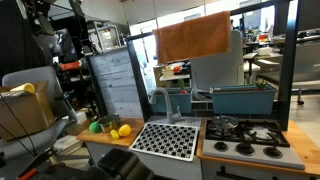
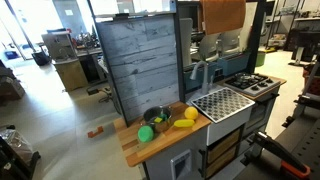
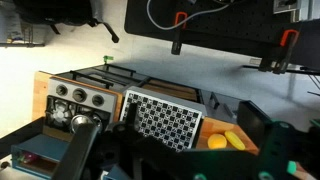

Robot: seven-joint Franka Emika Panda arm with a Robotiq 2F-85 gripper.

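My gripper stands open high above the kitchen counter, with dark fingers [image 3: 264, 138] wide apart at the lower part of the wrist view. Nothing is held between them. Below lies a white perforated sink cover [image 1: 167, 140]. On the wooden counter to its left in exterior view 1 are a round yellow fruit [image 2: 190, 113], a long yellow item [image 2: 183, 123], a green item [image 2: 146, 133] and a dark metal pot [image 2: 158, 115]. A second pot [image 1: 227, 124] sits on the stove [image 1: 250, 149] at the right, beyond the sink cover.
An orange cloth [image 1: 192, 38] hangs over the upper rack, above the sink side. Behind the counter stands a grey plank panel [image 2: 145, 75]. A faucet [image 1: 163, 99] rises behind the sink cover. Teal bins [image 1: 243, 101] line the back shelf. The sink cover's top is clear.
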